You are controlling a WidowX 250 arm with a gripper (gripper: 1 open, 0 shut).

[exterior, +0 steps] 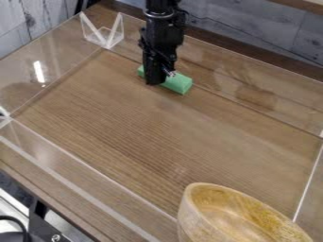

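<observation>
The black robot arm hangs down from the top centre, its gripper (159, 74) low over a green block (177, 82) on the wooden table (127, 132). The gripper's dark fingers are at the block's left part, which they partly hide. Whether anything is between the fingers is too small to tell.
A yellow bowl (233, 222) stands at the front right corner. A clear plastic piece (104, 33) is at the back left, near the grey wall. Most of the table's middle and front is bare. A black cable lies off the table's lower left edge.
</observation>
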